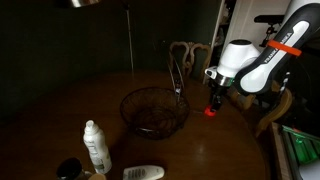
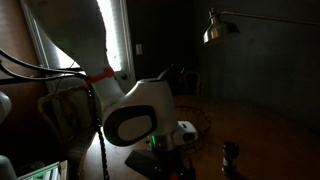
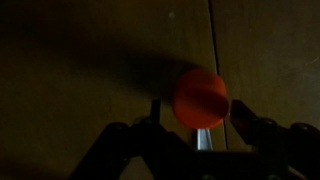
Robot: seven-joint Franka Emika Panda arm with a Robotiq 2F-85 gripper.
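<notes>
A red round-topped object (image 3: 200, 98) fills the space between my fingertips in the wrist view, and a thin silvery piece (image 3: 204, 140) shows just below it. My gripper has its fingers apart on either side, with a narrow dark gap at the left. In exterior view 1 the red object (image 1: 210, 112) is at the tabletop, right of the wire basket, directly under the gripper (image 1: 212, 104). Dim light hides whether either finger touches it. Exterior view 2 shows the gripper (image 2: 172, 168) low, its fingertips mostly lost in shadow.
A black wire basket (image 1: 154, 112) stands mid-table. Toward the front left are a white spray bottle (image 1: 97, 148), a dark jar (image 1: 71, 168) and a pale oblong item (image 1: 143, 173). Wooden chairs (image 1: 190, 55) line the far edge. Between basket and gripper the table is bare.
</notes>
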